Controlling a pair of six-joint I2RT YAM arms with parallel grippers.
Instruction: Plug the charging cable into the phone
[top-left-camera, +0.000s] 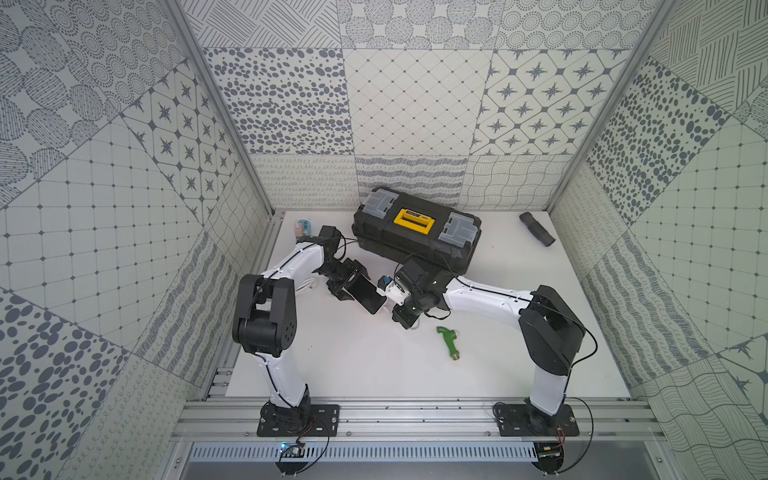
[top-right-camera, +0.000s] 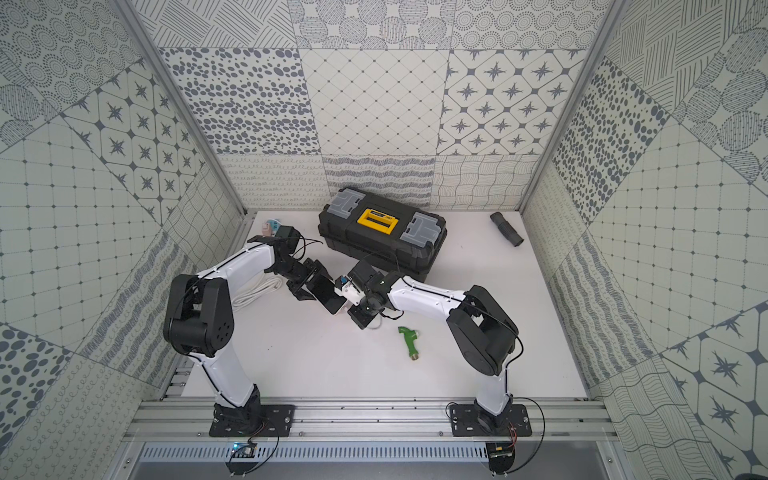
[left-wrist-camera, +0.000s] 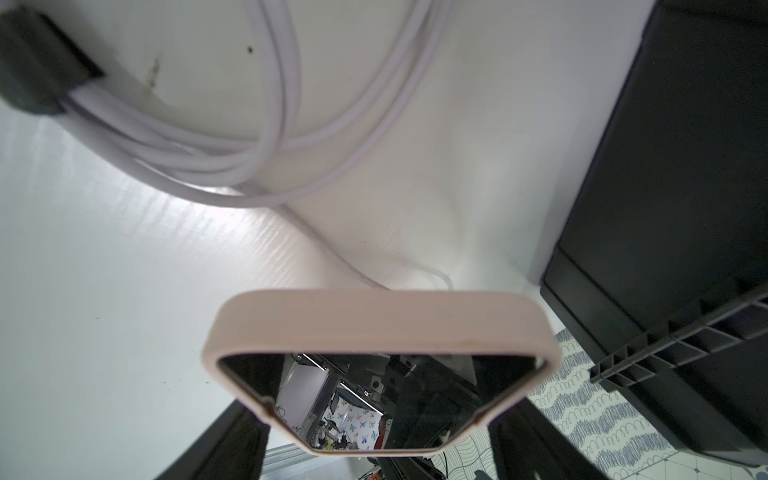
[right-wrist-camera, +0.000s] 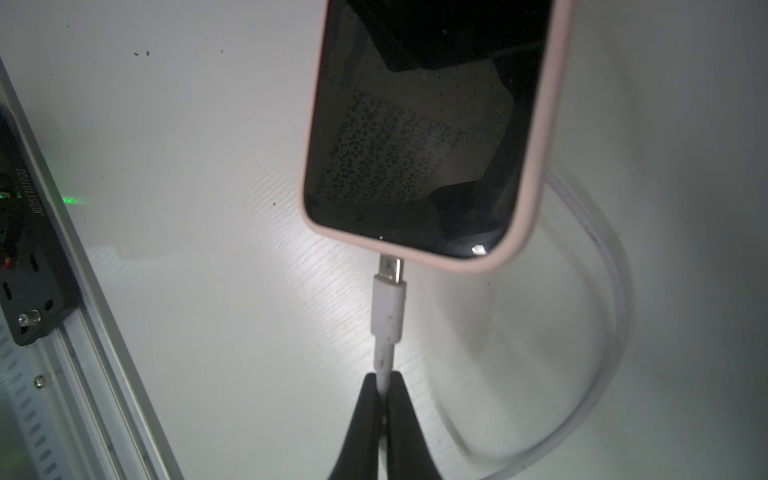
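Observation:
The phone (right-wrist-camera: 424, 144), dark-screened in a pale pink case, is held off the table by my left gripper, whose fingers close on its two sides. In the right wrist view a white charging cable (right-wrist-camera: 389, 308) points its plug at the phone's bottom edge. Part of the metal tip (right-wrist-camera: 390, 268) still shows below the case; whether its end sits inside the port cannot be told. My right gripper is shut on the cable just behind the plug. From there the cable loops round to the right, under the phone.
A black toolbox (top-left-camera: 416, 228) stands behind both arms. The rest of the cable (left-wrist-camera: 216, 160) lies coiled near the left arm. A green nozzle (top-left-camera: 449, 342) rests at front right, and a dark cylinder (top-left-camera: 537, 229) at back right. The front middle of the table is clear.

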